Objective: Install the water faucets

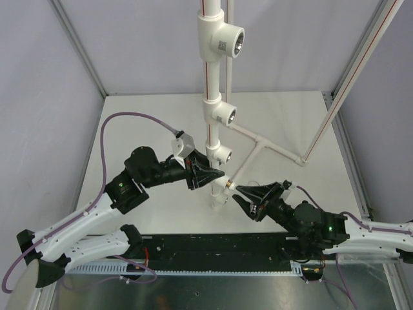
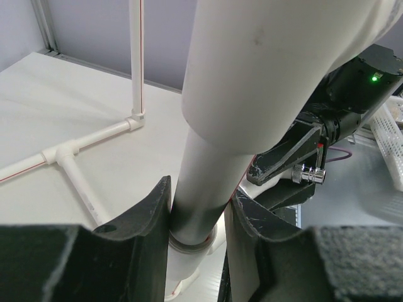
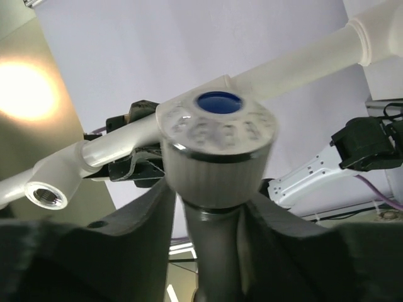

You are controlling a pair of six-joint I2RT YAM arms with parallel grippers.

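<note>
A white vertical pipe [image 1: 213, 74] carries several tee fittings with threaded sockets. My left gripper [image 1: 210, 174] is at its lower part; in the left wrist view its fingers close round the white pipe [image 2: 214, 170]. My right gripper [image 1: 242, 194] faces a lower socket from the right. In the right wrist view a silver faucet [image 3: 214, 170] with a blue cap sits between its blurred fingers, in front of a tee, partly hiding that junction; I cannot tell how far it is seated.
A white branched pipe frame [image 1: 261, 142] stands behind on the white board [image 1: 142, 110]. Grey walls border both sides. The dark front edge of the board lies below both arms.
</note>
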